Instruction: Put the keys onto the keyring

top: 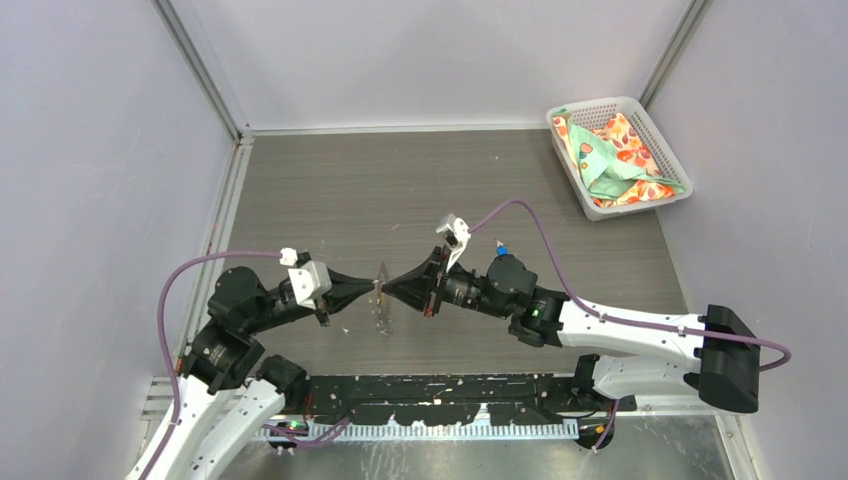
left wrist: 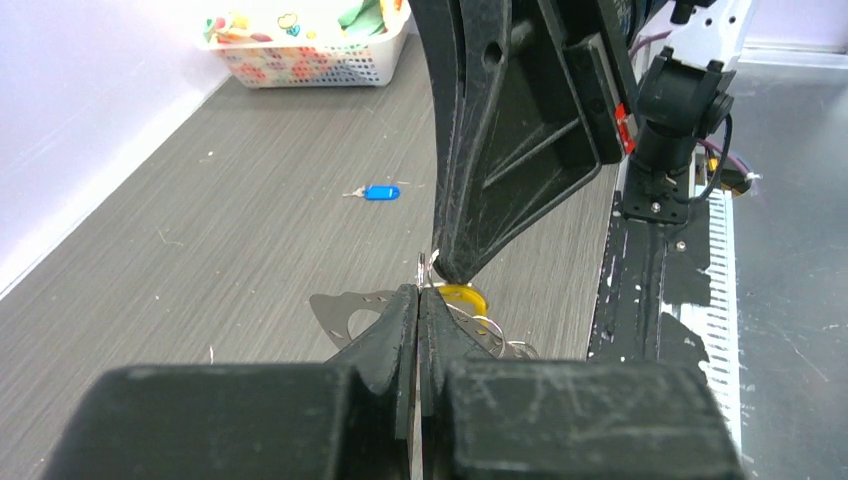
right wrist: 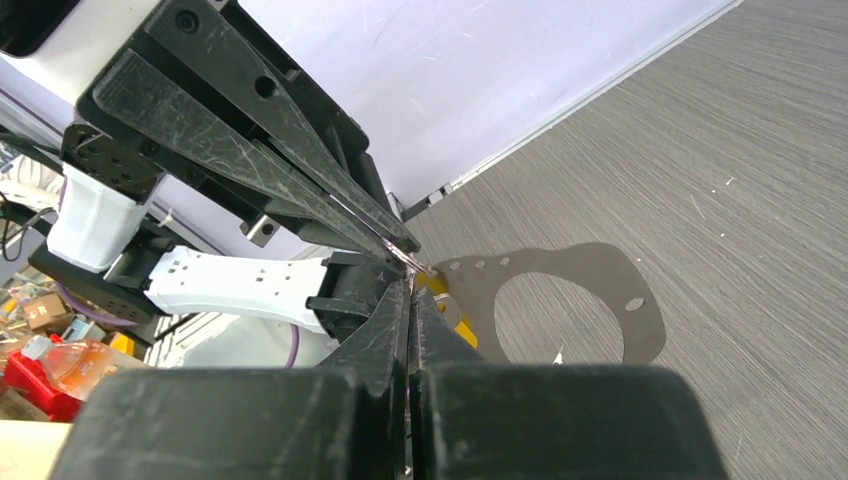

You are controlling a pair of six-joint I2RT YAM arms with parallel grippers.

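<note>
Both grippers meet tip to tip above the table. In the left wrist view, my left gripper is shut on a thin silver metal piece [left wrist: 421,268], seen edge-on; whether it is a key or part of a ring I cannot tell. My right gripper is shut, with thin wire of the keyring [left wrist: 434,258] at its tips. A flat grey metal plate [right wrist: 620,275] with a large hole, a yellow piece [left wrist: 470,296] and thin rings [left wrist: 520,348] hang below the tips. Fingers partly hide how these pieces join.
A blue tag with a small key [left wrist: 381,192] lies on the table behind the right arm. In the back right corner stands a white basket [top: 562,155] with patterned cloth. The table's back half [top: 380,190] is mostly clear.
</note>
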